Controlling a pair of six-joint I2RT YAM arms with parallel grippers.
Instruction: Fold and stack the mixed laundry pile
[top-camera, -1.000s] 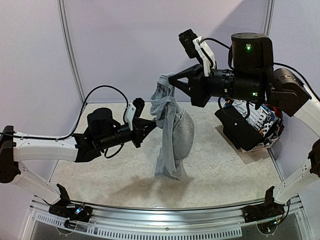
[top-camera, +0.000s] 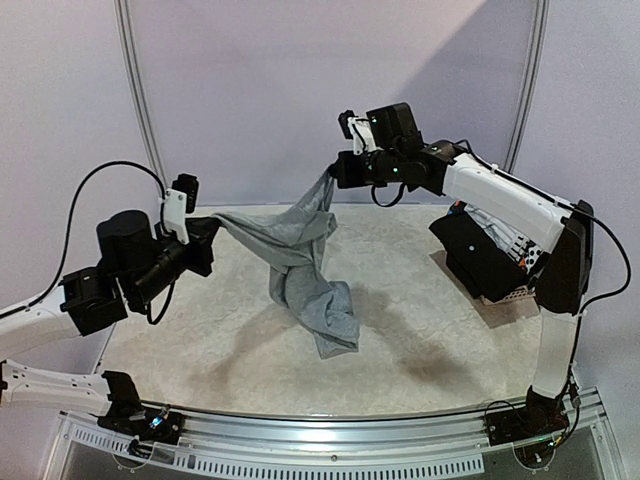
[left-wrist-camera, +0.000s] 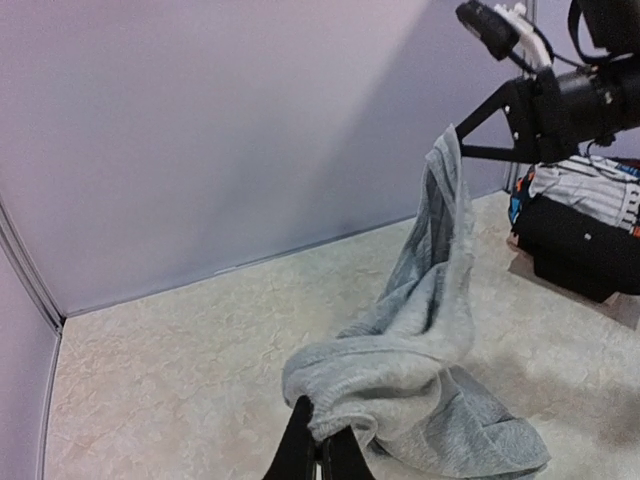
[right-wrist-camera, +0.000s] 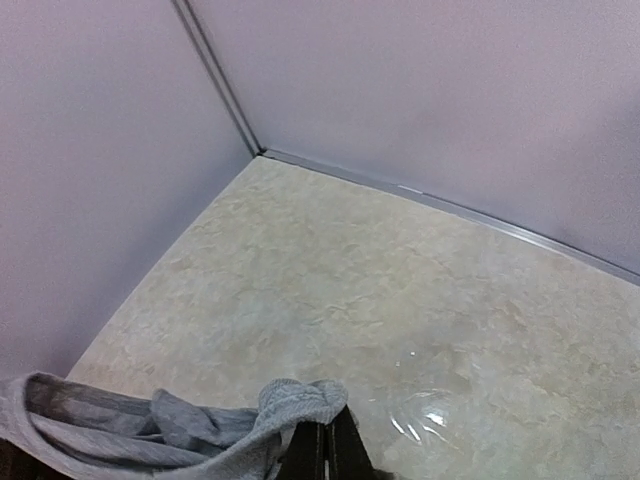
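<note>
A grey cloth garment (top-camera: 290, 240) hangs between my two grippers, its lower end lying crumpled on the table (top-camera: 420, 300). My left gripper is shut on one edge of it, at the left in the top view. Higher and farther back, my right gripper is shut on another part of the cloth, which trails off to the lower left in the right wrist view. The fabric sags between the two grips. Its exact shape is hidden by the folds.
At the right of the table stands a basket (top-camera: 508, 297) with mixed laundry, a black item (top-camera: 478, 250) draped over its side. Apart from the garment, the tabletop is bare. Pale walls (top-camera: 300, 100) close off the back and sides.
The grippers have moved apart, drawing the cloth wider. Over the last second the right gripper has come down and the left one has moved leftward, so the cloth is spread wider between them.
</note>
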